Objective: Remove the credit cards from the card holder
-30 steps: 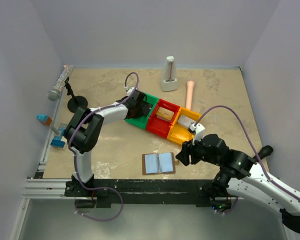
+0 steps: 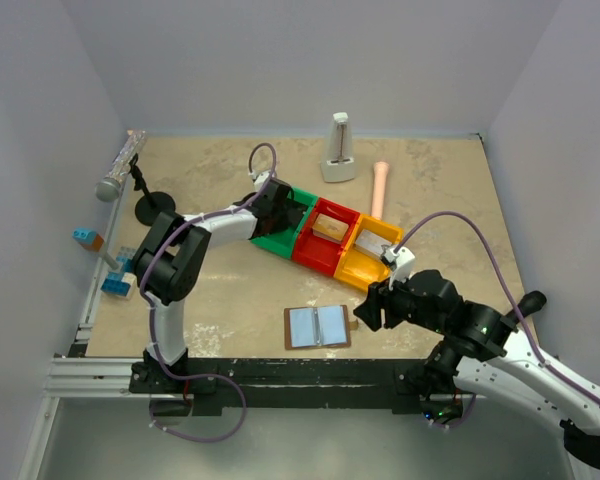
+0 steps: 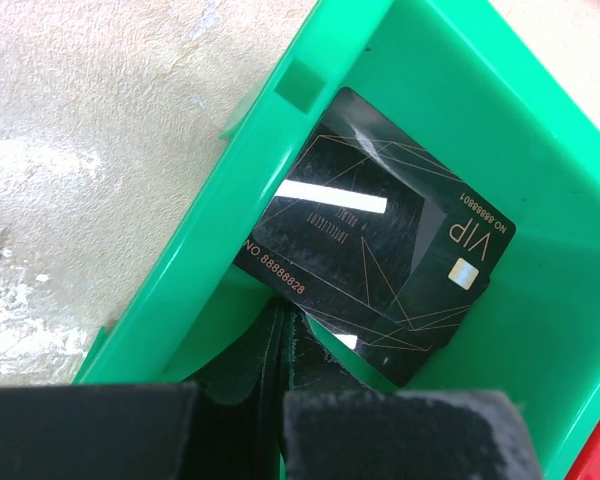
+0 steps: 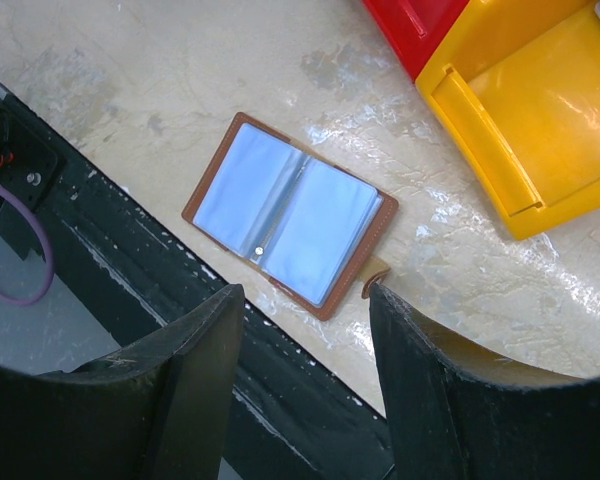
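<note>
Black cards [image 3: 380,230] lie overlapping inside the green bin [image 3: 230,180], filling much of its floor in the left wrist view. My left gripper is shut over the bin, its fingertips at the lower edge of the cards; I cannot tell whether a card edge is caught between them. The open card holder [image 4: 290,215], brown with pale blue inner pages and a metal spine, lies flat on the table; no card shows in its pages. My right gripper is apart from it and open, with nothing between its fingers.
Red [image 2: 326,238] and yellow [image 2: 362,262] bins join the green one, holding boxes. A metronome [image 2: 338,150] and a pinkish rod [image 2: 379,190] stand or lie behind. At left are a black stand [image 2: 154,205] and toy blocks [image 2: 117,283].
My right gripper has shifted very slightly. The card holder and the bins look unmoved, while the left arm has shifted slightly toward the back and right.
</note>
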